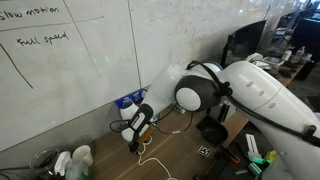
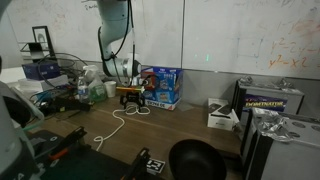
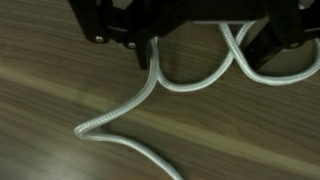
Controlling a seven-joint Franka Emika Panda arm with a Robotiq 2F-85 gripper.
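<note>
A white braided rope lies on the brown wooden table in loose loops. In the wrist view, part of it runs between and beneath the dark fingers of my gripper, which stand well apart. The fingers are open and grip nothing that I can see. From the side, the gripper points down, low over the table at the looped part of the rope. One end of the rope trails toward the front of the table. Whether the fingertips touch the table cannot be told.
A black pan sits near the front right, with a small patterned card beside it. Blue boxes stand behind the gripper, and a white box to their right. Metal cases edge the right side. Mid-table is mostly clear.
</note>
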